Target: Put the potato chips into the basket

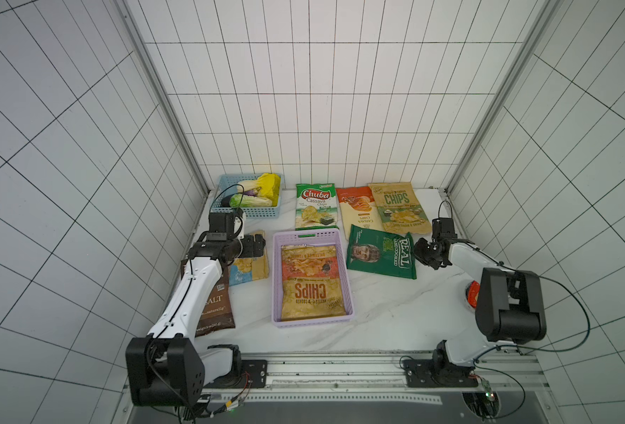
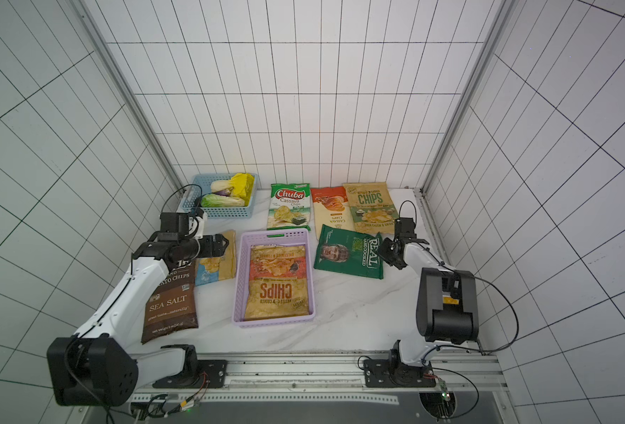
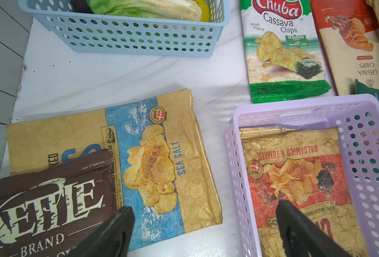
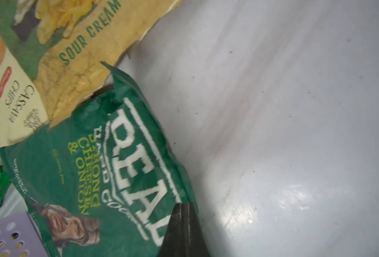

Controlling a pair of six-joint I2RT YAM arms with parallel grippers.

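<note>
The purple basket [image 1: 276, 282] stands mid-table, a gold-and-red chips bag [image 1: 312, 282] lying flat inside it. Right of it lies a green REAL bag [image 1: 381, 252]. My right gripper is over that bag's right edge, its fingers shut together with no bag material visible between them. Left of the basket, a blue-and-gold sea salt bag [image 3: 155, 167] is partly covered by a brown Kettle bag [image 3: 52, 205]. My left gripper is open above the gap between the sea salt bag and the basket. Behind are a Chuba bag [image 1: 316, 205], a red-and-cream cassava bag [image 1: 359, 212] and a gold-and-green bag [image 1: 400, 207].
A blue basket [image 1: 256, 212] with vegetables stands at the back left. A round red item [image 1: 472, 294] sits by the right arm. Bare table [image 1: 390, 318] shows at the front right, and tiled walls close in the sides and back.
</note>
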